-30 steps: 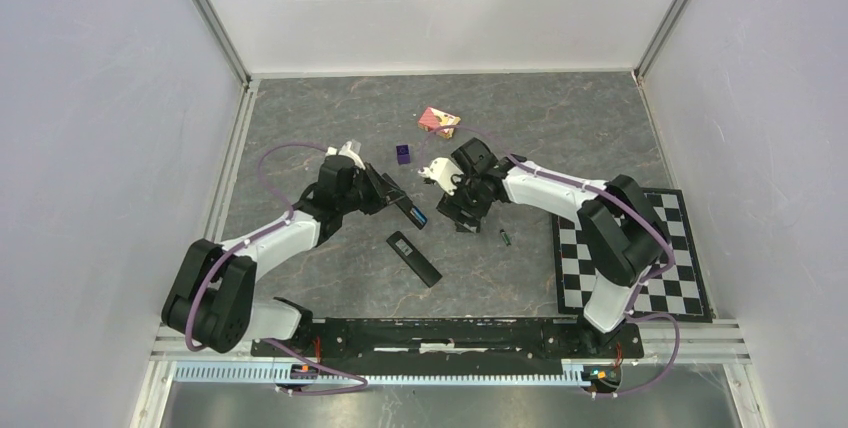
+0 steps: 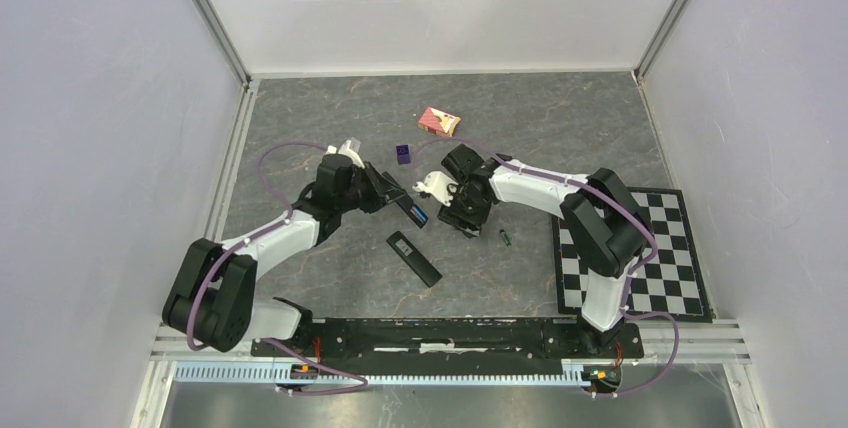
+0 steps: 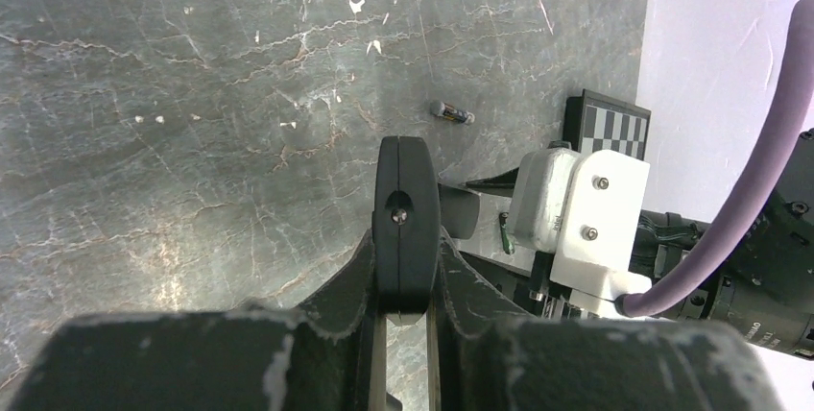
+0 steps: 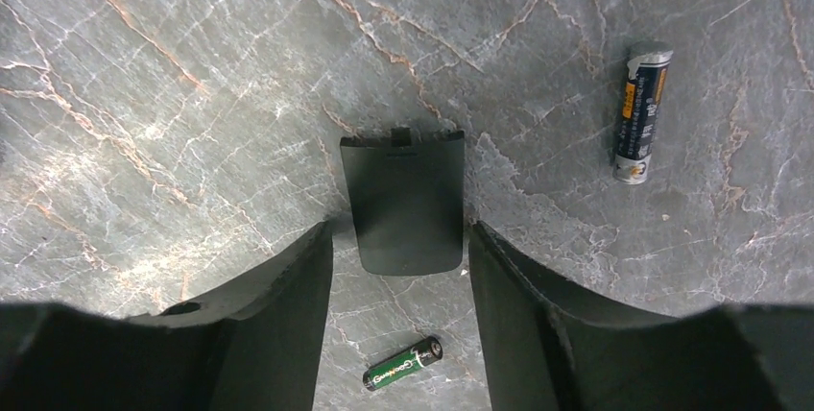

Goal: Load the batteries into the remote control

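Observation:
My left gripper [image 2: 385,194] is shut on the black remote [image 2: 416,215], its battery bay showing blue in the top view. In the right wrist view, the black battery cover [image 4: 408,195] lies flat between the open fingers of my right gripper, their tips beside its lower half. A dark battery [image 4: 641,113] lies to the cover's right, and a green battery [image 4: 401,363] below it. In the left wrist view, the dark battery [image 3: 451,112] lies alone on the table.
Another long black piece [image 2: 414,260] lies front-centre. A small purple box [image 2: 403,154] and a red-yellow box [image 2: 438,120] are behind. A checkered board [image 2: 680,258] occupies the front right. The back of the table is mostly clear.
My right gripper has moved slightly toward the table's front and left over the cover. The left arm and the remote are almost unchanged.

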